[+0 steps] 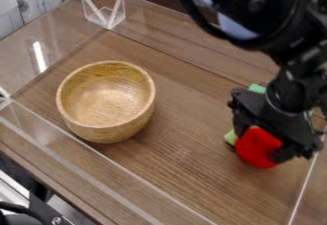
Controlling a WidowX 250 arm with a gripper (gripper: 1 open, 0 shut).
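The gripper (259,133) is low at the right of the camera view, its black fingers reaching down around a red round object (259,150), which has green leaves at its left and looks like a strawberry or similar. Whether the fingers press on it cannot be told. A green object (259,92) is partly hidden behind the arm.
A wooden bowl (107,72) sits at left on the wooden table (141,171). A clear plastic item (102,9) lies at the back left. The middle and front of the table are clear.
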